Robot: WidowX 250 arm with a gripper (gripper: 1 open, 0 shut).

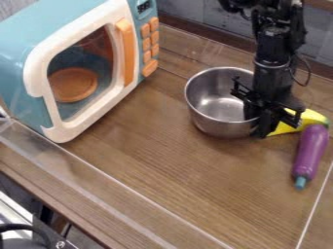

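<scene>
The black gripper (267, 109) is down at the right rim of a steel bowl (216, 101), over a yellow banana (299, 120) that sticks out to the right behind it. Its fingers are dark and overlapping, so whether they are shut on the banana cannot be told. A purple eggplant (310, 156) lies just in front of the banana's right end.
A toy microwave (43, 60) with its door shut, showing an orange plate (73, 85) through the window, stands at the left. The wooden counter (182, 195) is clear in front. A wall is at the back.
</scene>
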